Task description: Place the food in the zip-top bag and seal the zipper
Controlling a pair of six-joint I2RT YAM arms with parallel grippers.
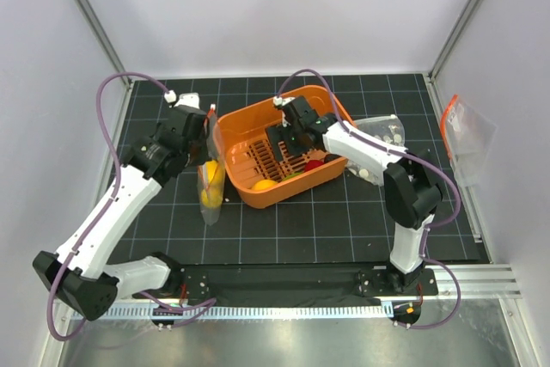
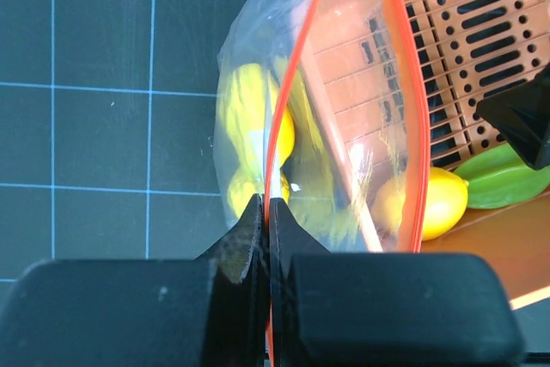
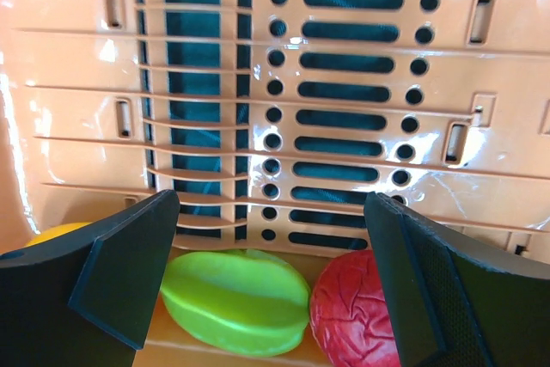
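Observation:
A clear zip bag with orange edges hangs from my left gripper, which is shut on its edge; the bag's mouth gapes and yellow food is inside. My right gripper is open inside the orange bin, above the food at its near side. There lie a yellow fruit, a green item and a red item. The green item and the red item show between the right fingers.
Another clear bag lies on the dark tiled table right of the bin. The table's front is clear. A further bag is at the right wall.

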